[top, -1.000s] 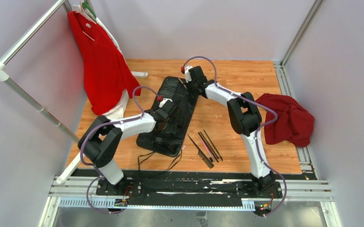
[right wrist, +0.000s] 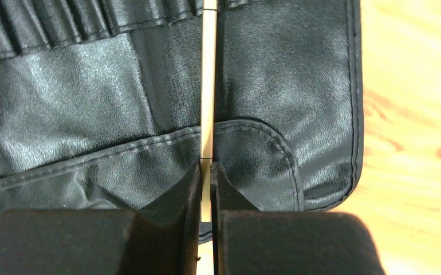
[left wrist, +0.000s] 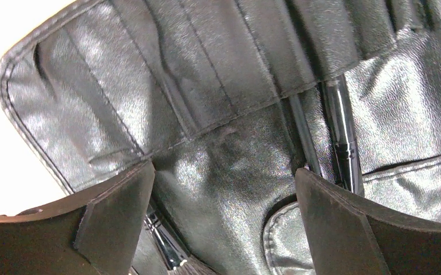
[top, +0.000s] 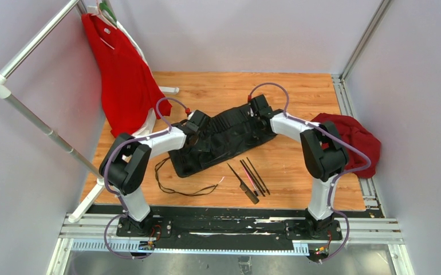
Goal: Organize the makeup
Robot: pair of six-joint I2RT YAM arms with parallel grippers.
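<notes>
Across the middle of the table lies the unrolled black makeup roll, tilted with its right end farther back. In the left wrist view my left gripper stands open low over its pockets, fingers wide apart. A brush with a dark ferrule and a glossy black tool protrude from the pockets there. My right gripper is shut on a slim tan stick that runs up towards the roll's pocket band. A comb and several thin pencils lie in front of the roll.
The roll's cord trails on the wood at front left. Red cloth is heaped at the right, and a red garment hangs from the rack at the left. Bare wood shows right of the pencils.
The roll has turned clockwise, its far end swinging right and forward. My right gripper has moved right and forward with that end. The left arm has shifted only slightly.
</notes>
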